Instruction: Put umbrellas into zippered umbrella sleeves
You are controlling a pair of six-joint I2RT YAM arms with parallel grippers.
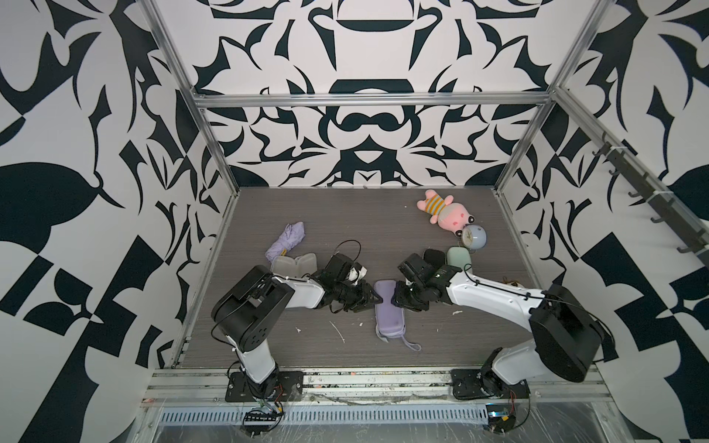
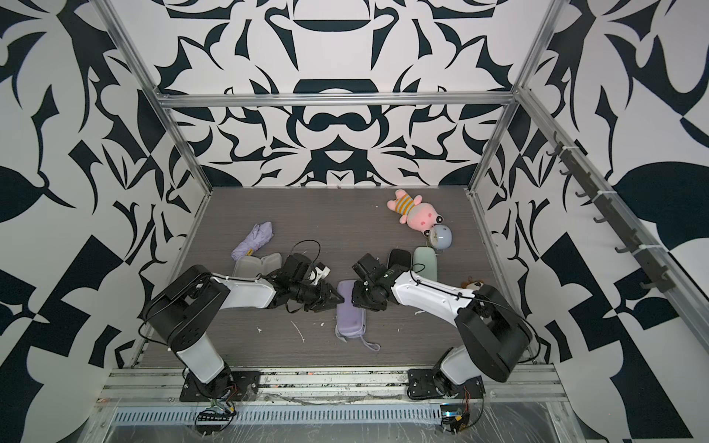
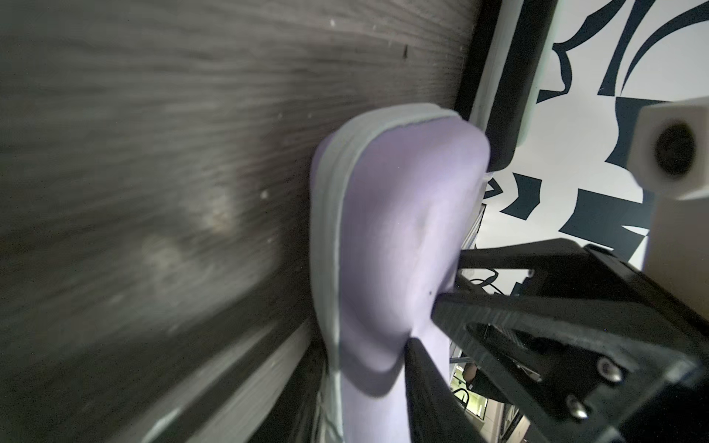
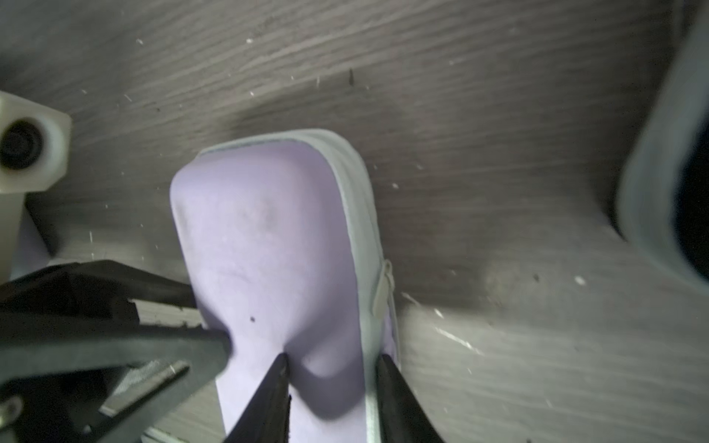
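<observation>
A lavender zippered sleeve with a wrist strap lies on the table at front centre, between my grippers. My left gripper is at its left side, fingers against the sleeve in the left wrist view. My right gripper is at its right side; in the right wrist view its fingertips touch the sleeve by the zip edge. How far the fingers are open is unclear. A folded lavender umbrella lies at the back left.
A pale grey open case is behind my left arm. A black case, a mint case, a grey round object and a pink plush toy sit at the right. The back centre is clear.
</observation>
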